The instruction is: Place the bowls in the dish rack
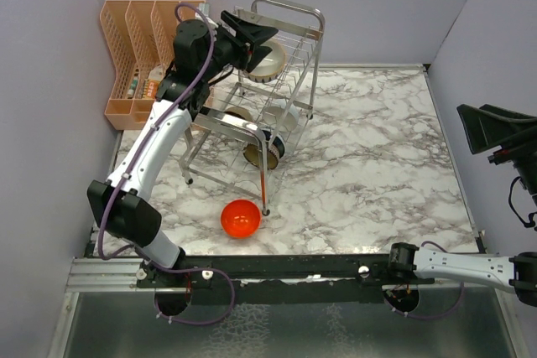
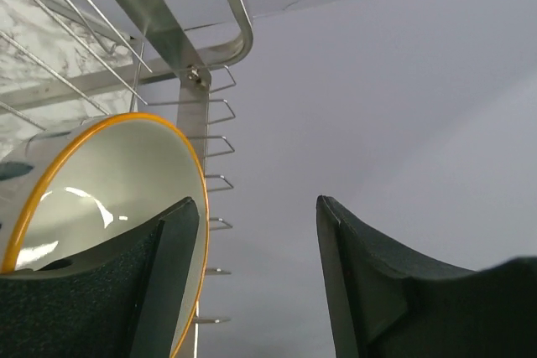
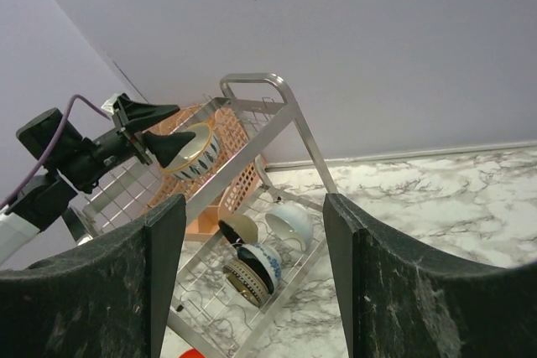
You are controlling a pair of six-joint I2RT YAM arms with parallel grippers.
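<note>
A cream bowl with an orange rim [image 1: 268, 64] [image 2: 126, 173] rests in the rack's top tier [image 1: 294, 39]. My left gripper [image 1: 256, 44] is open beside the bowl's rim, which passes under one finger in the left wrist view. Several bowls sit on the lower tier, among them a white one [image 3: 289, 222] and a patterned one [image 3: 260, 262]. A red bowl [image 1: 240, 219] lies on the counter in front of the rack. My right gripper [image 1: 495, 132] stands at the right, away from the rack, its fingers apart with nothing between them.
An orange slotted organizer [image 1: 130, 56] stands left of the rack. The marble counter [image 1: 377, 165] is clear to the right. Walls bound the back and sides.
</note>
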